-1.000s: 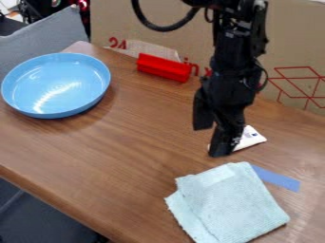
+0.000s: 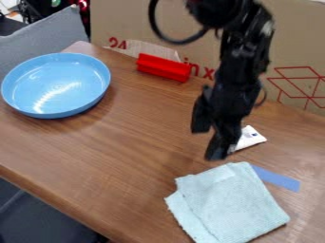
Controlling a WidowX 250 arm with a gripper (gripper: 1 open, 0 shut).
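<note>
The black gripper (image 2: 219,137) hangs open over the right half of the wooden table, its fingers pointing down over a small white item (image 2: 250,137) that it partly hides. The arm above it is slightly blurred. A folded pale cloth (image 2: 226,202) lies at the front right, below the gripper, beside a blue strip (image 2: 276,178).
A blue plate (image 2: 59,83) sits at the left. A red block-shaped object (image 2: 162,65) lies at the back, against a cardboard backdrop (image 2: 140,24). The middle-left of the table is clear. The table's front edge runs along the lower left.
The gripper has shifted slightly to the left since the frame since about a second ago. The cloth, plate and red object have not visibly moved.
</note>
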